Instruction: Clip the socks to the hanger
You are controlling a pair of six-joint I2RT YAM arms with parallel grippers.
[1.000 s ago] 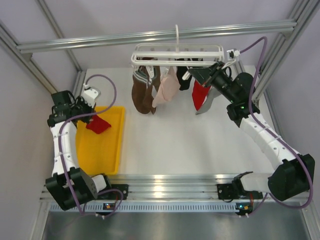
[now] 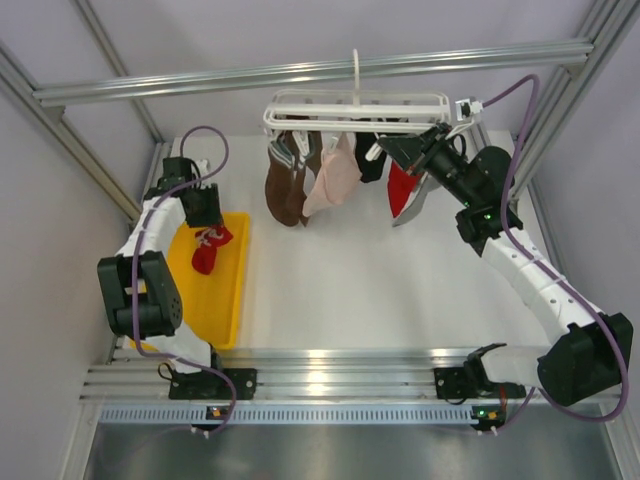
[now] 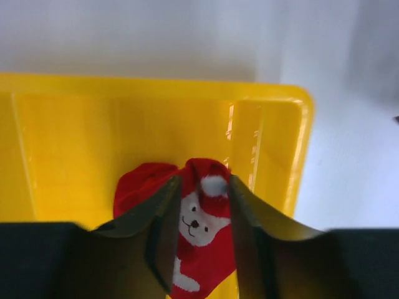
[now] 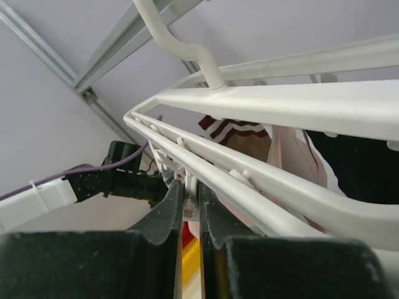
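Note:
In the left wrist view a red sock [image 3: 202,249] with a white animal face lies crumpled in a yellow bin. Over it my left gripper stands part open, a raised fold of the sock showing in the gap; whether both fingers touch it cannot be told. The white hanger [image 2: 356,126] hangs from a rail, with brown, pink, black and red-and-grey socks beneath. At its right end, my right gripper [image 2: 398,152] is shut on a pale clip [image 4: 191,196], partly hidden by the fingers. No sock shows in that clip.
The yellow bin [image 2: 240,290] has raised rims and stands at the left. A metal rail [image 2: 230,76] runs across the top. Between the bin and my right arm the white tabletop [image 2: 350,290] is clear.
My left gripper has swung rightward and turned, now pointing down at the sock. The red sock has changed shape and stretches lower in the bin. The right arm holds nearly still.

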